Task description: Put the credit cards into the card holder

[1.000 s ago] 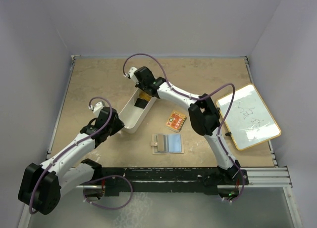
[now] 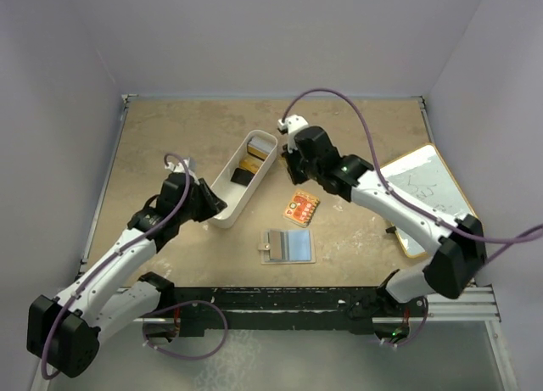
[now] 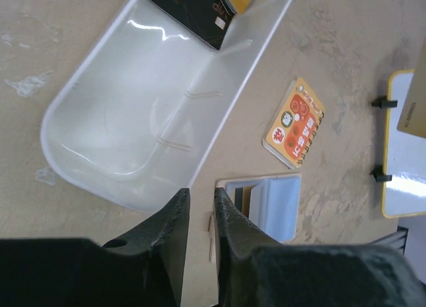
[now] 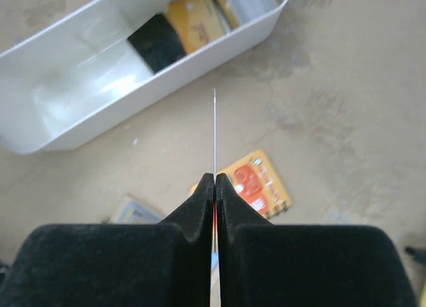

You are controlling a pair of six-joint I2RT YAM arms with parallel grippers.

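A white tray [image 2: 225, 187] holds several cards: a black card [image 3: 186, 10], a yellow card [image 4: 190, 24] and a silvery one at the far end. My right gripper is shut above the table right of the tray, a thin upright line at its tips, a card edge-on. My left gripper is slightly open at the tray's near end, nothing seen between its fingers. A card holder [image 2: 287, 246] with a blue panel lies near the front edge.
An orange booklet [image 2: 301, 208] lies between tray and holder. A whiteboard [image 2: 433, 196] is at the right. The table's back is clear.
My right gripper has lifted out from the tray's far end and moved right. My left arm has shifted slightly toward the right.
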